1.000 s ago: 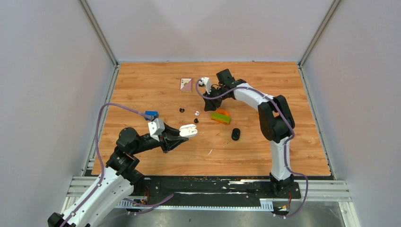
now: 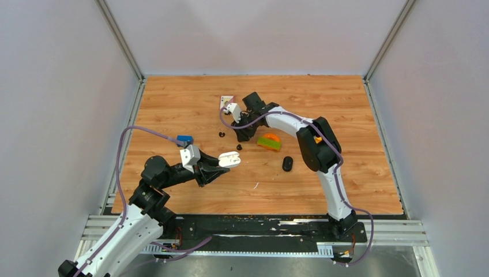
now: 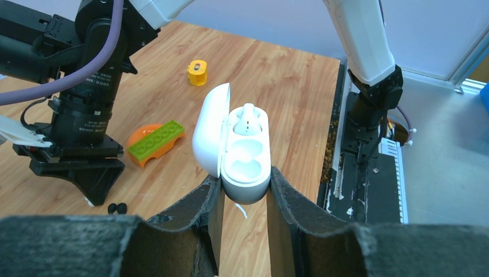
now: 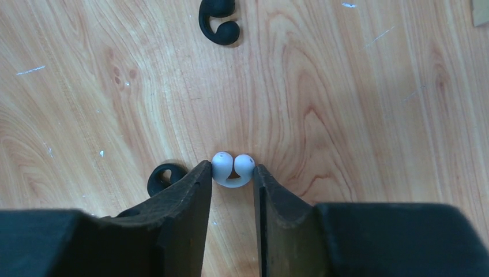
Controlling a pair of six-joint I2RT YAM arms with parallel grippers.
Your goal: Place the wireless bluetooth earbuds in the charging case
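The open white charging case (image 3: 245,161) is held upright by my left gripper, shut on its bottom; one upper slot holds a white bud-shaped piece, the lower slots look empty. It also shows in the top view (image 2: 229,160). My right gripper points down at the table with a white earbud (image 4: 222,167) between its open fingertips, lying on the wood. Black earbud-like pieces lie beside it: one (image 4: 164,179) near the fingers, another (image 4: 222,32) farther off.
An orange and green toy (image 2: 269,142), a black mouse-like object (image 2: 287,163), a blue item (image 2: 184,139) and a small card box (image 2: 227,99) lie on the table (image 2: 363,173). Its front right is clear.
My right arm has moved left and slightly toward the front, over the white earbud, which the top view no longer shows. My left arm is still.
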